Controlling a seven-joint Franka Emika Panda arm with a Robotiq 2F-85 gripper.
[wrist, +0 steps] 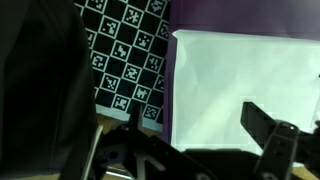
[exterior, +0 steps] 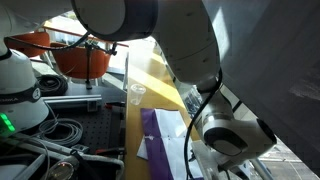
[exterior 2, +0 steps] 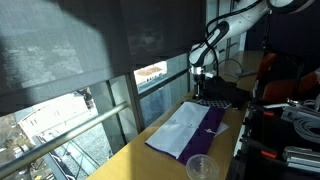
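A white sheet (exterior 2: 174,126), cloth or paper, lies flat on a purple mat (exterior 2: 206,138) on the wooden table. It fills much of the right side of the wrist view, its pale surface (wrist: 245,85) showing few folds. My gripper is open above the sheet's edge, with nothing between its fingers. The arm (exterior 2: 201,58) reaches over the far end of the table. In exterior view 1 the fingertips are hard to make out behind the arm's white joint (exterior: 235,135).
A black-and-white patterned board (wrist: 128,50) adjoins the mat, with something dark (wrist: 40,95) beside it. A clear container (exterior 2: 200,167) stands at the table's other end. Bare wood (exterior 2: 115,160) lies left of the mat; a window wall runs alongside.
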